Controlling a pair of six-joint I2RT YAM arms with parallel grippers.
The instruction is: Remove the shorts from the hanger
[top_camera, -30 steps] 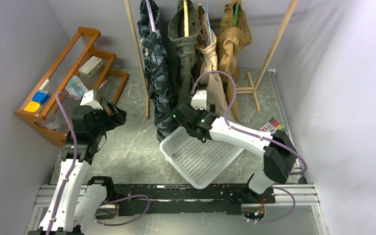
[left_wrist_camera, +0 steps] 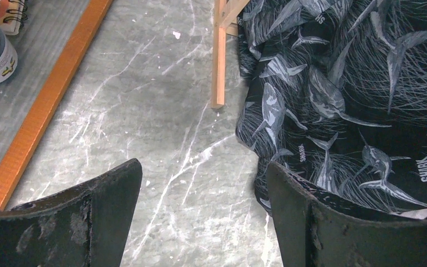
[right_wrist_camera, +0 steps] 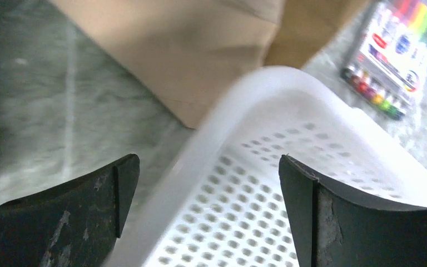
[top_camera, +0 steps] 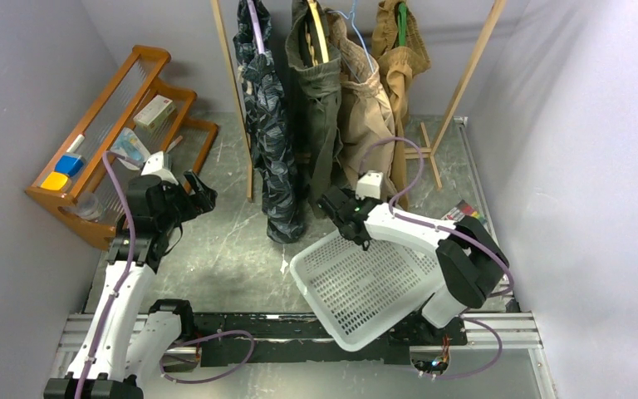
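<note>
Several garments hang from the rack at the back in the top view: a dark shark-print one point(top_camera: 267, 141), an olive one point(top_camera: 322, 108), a beige one point(top_camera: 367, 104) and a brown one point(top_camera: 400, 83). Each has a hanger at its top. My left gripper is open and empty, left of the shark-print garment point(left_wrist_camera: 333, 105) and apart from it. My right gripper stands open at the white basket point(right_wrist_camera: 333, 105), with the basket's rim showing between its fingers. The lower beige cloth point(right_wrist_camera: 200, 61) appears beyond the rim.
The basket point(top_camera: 320, 291) lies on the grey floor, front right. A wooden shelf point(top_camera: 91, 179) with small items fills the left side. Wooden rack legs point(top_camera: 465, 75) flank the garments. A pack of coloured pens point(right_wrist_camera: 392, 61) lies right of the basket. Front-left floor is clear.
The white basket has shifted right and toward the front. My right arm has moved right. The beige garment hangs farther right and its blue hanger has tilted. The left arm has hardly moved.
</note>
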